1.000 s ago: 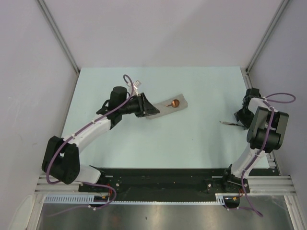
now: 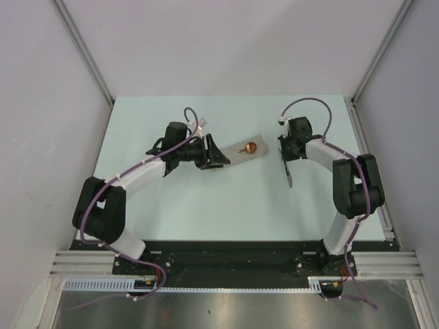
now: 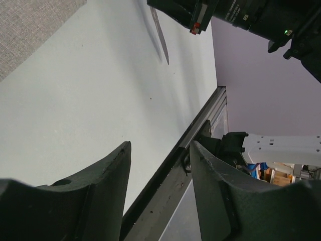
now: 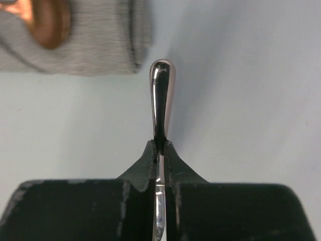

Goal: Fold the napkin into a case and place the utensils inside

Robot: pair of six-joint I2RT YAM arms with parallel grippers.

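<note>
A shiny silver knife [image 4: 161, 95] is pinched in my right gripper, its fingers shut on the handle. In the top view the knife's blade [image 2: 289, 177] points toward the table's front edge, and in the left wrist view the knife [image 3: 160, 35] hangs above the table over its own shadow. The folded grey napkin [image 2: 233, 156] lies mid-table, with a copper-coloured spoon [image 2: 251, 147] on its right part. My left gripper stands open and empty, over the napkin's left end in the top view.
White table [image 2: 206, 212] is bare in front of the napkin and on its right side. A dark front rail [image 2: 226, 250] runs along the near edge. Walls rise close on both sides.
The right gripper has carried the knife leftward from the table's right edge, turning it blade-forward. The left arm has shifted slightly; the napkin and spoon stay put.
</note>
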